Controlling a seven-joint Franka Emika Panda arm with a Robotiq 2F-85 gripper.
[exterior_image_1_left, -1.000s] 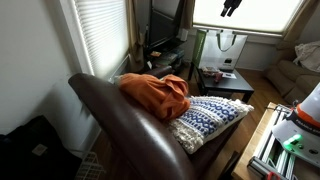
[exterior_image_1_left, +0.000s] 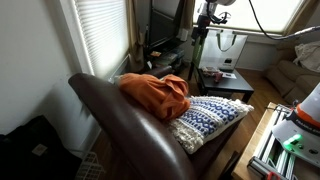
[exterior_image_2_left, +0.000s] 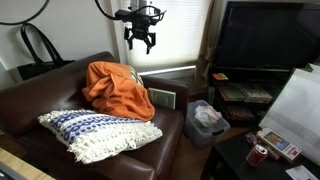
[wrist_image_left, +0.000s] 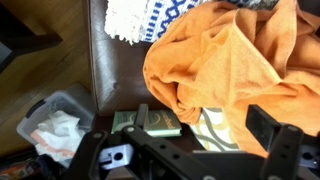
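A rumpled orange blanket (exterior_image_2_left: 118, 90) lies over the seat and back of a dark brown couch (exterior_image_1_left: 130, 125). Beside it rests a blue and white patterned pillow (exterior_image_2_left: 98, 135) with a shaggy white edge. My gripper (exterior_image_2_left: 138, 45) hangs in the air above the couch, pointing down, clear of the blanket. In the wrist view its fingers (wrist_image_left: 262, 124) stand wide apart, open and empty, with the orange blanket (wrist_image_left: 225, 75) below them. A green book-like object (wrist_image_left: 155, 122) shows beside the blanket, partly hidden by the gripper.
On the floor beside the couch stands a clear plastic bin (exterior_image_2_left: 205, 123) with white cloth in it. A TV (exterior_image_2_left: 265, 40) on a stand and a dark table with a red can (exterior_image_2_left: 257, 155) are at the right. A black bag (exterior_image_2_left: 45, 52) sits behind the couch.
In exterior view 1 the gripper has come lower and further left from the top edge. The blanket and pillow have stayed put.
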